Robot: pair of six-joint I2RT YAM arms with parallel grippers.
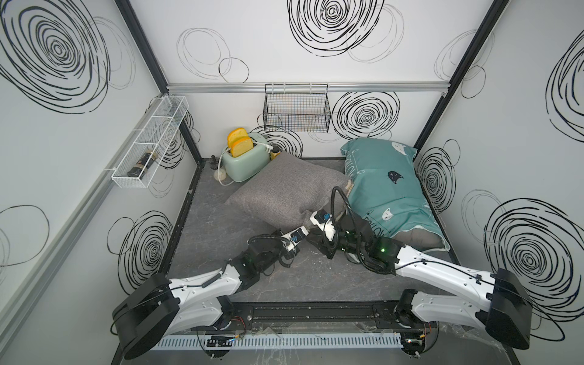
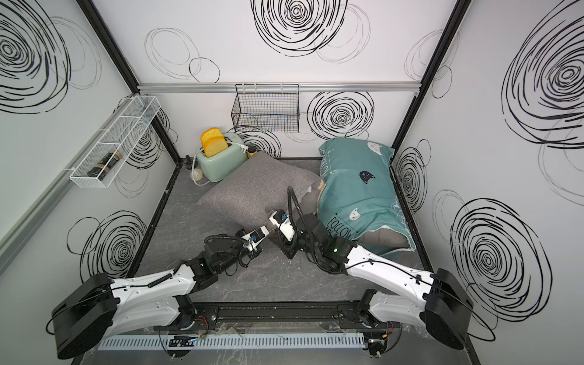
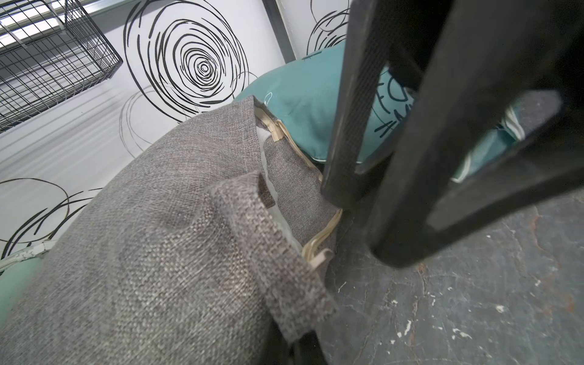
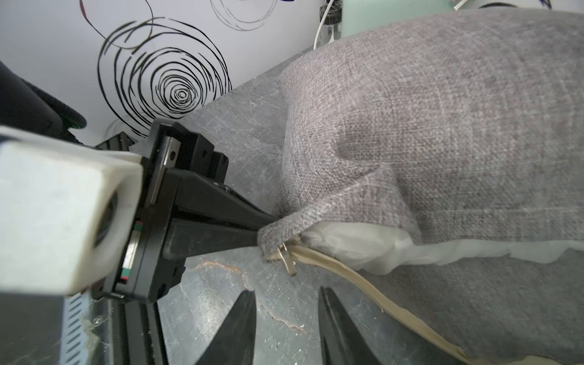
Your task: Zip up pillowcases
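A grey pillowcase [image 1: 286, 188] lies mid-table, its open zip edge facing the arms, white filling showing along it. My left gripper is shut on the corner of that edge, seen in the right wrist view, with the zipper pull [image 4: 287, 260] hanging just beside it. My right gripper is open, its fingers below and in front of the pull, with nothing between them. A teal pillowcase with cat prints [image 1: 383, 182] lies to the right.
A mint toaster [image 1: 243, 164] with yellow slices stands at the back left. Wire baskets [image 1: 297, 109] hang on the walls. Bare table [image 2: 170, 237] shows at the left.
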